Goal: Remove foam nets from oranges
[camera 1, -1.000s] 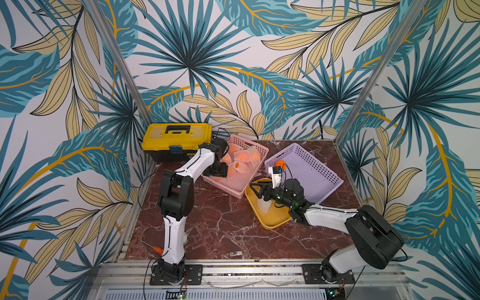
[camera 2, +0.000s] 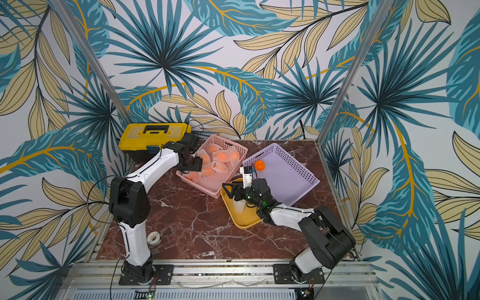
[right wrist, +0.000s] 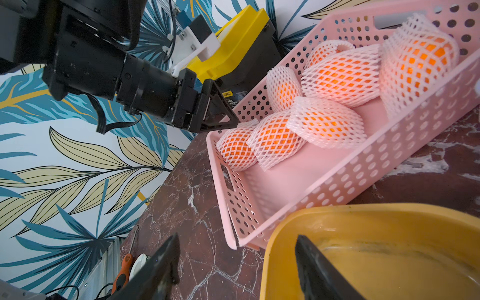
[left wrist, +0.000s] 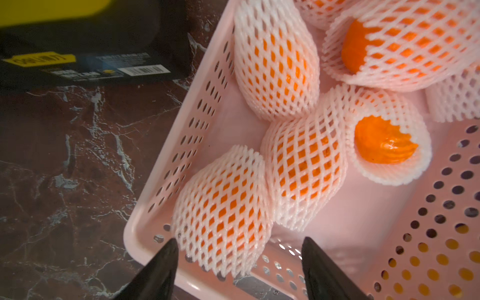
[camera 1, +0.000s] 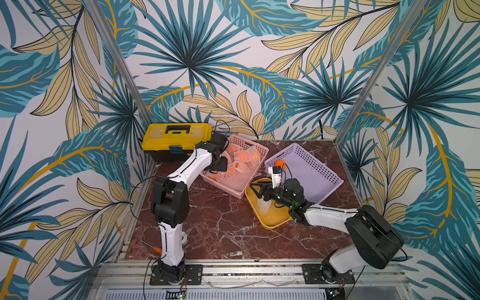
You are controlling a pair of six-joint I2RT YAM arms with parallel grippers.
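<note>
Several oranges in white foam nets lie in the pink basket (camera 1: 231,189). In the left wrist view, one netted orange (left wrist: 225,215) sits in the basket's corner beside another netted orange (left wrist: 305,165). My left gripper hangs over that corner, its fingers apart and nothing visibly gripped between them. Over the yellow tray (camera 1: 270,224) my right gripper stands with its fingers apart and empty. A white foam net (camera 1: 263,205) lies in that tray, partly hidden by the right gripper. One bare orange (camera 2: 259,165) is in the purple basket (camera 2: 285,175).
A yellow and black toolbox (camera 1: 177,137) stands close to the left arm at the back left. A roll of tape (camera 2: 153,238) and an orange-handled screwdriver (right wrist: 122,272) lie near the left arm's base. The front middle of the table is clear.
My left arm has swung its elbow left and forward, and its gripper has risen slightly. The right arm looks still.
</note>
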